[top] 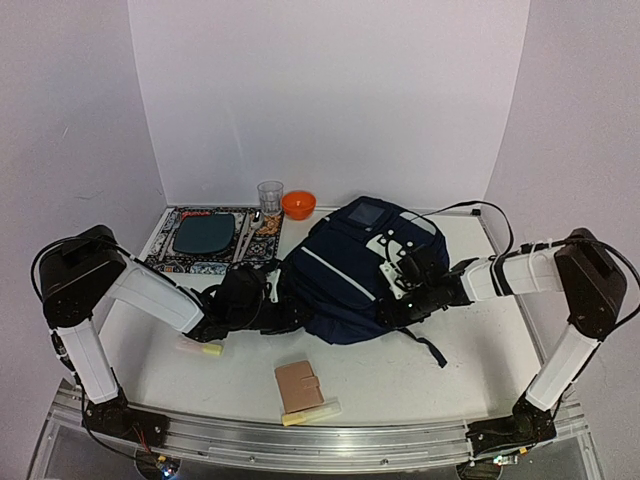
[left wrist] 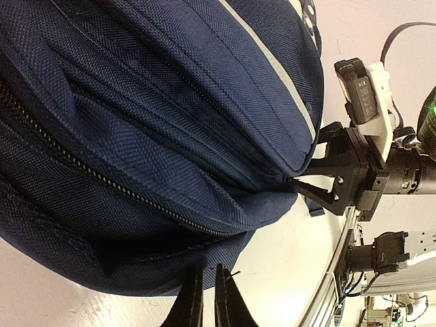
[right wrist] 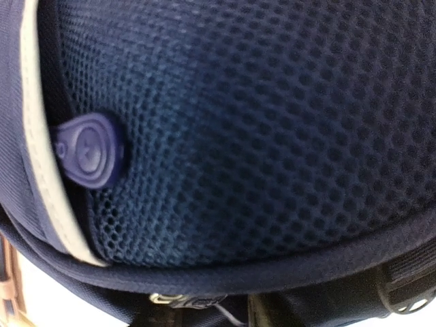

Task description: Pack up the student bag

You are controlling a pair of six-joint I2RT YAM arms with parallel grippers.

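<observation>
The navy bag (top: 345, 265) lies on the table, its front edge between my two grippers. In the left wrist view, its zipper (left wrist: 102, 176) is parted and the mouth gapes. My left gripper has its two narrow fingers a little apart at the bag's lower front edge; whether cloth is between the tips is unclear. At the mouth's right corner, my right gripper touches the bag, its tips partly hidden by fabric. Mesh and a blue zipper pull (right wrist: 88, 150) fill the right wrist view. A brown notebook (top: 298, 386) lies in front.
A yellow-ended clear tube (top: 312, 412) lies by the notebook; a similar pale item (top: 205, 346) is under the left arm. Behind are a patterned mat with a dark plate (top: 204, 233), cutlery, a glass (top: 270, 197) and an orange bowl (top: 298, 205). The front right table is clear.
</observation>
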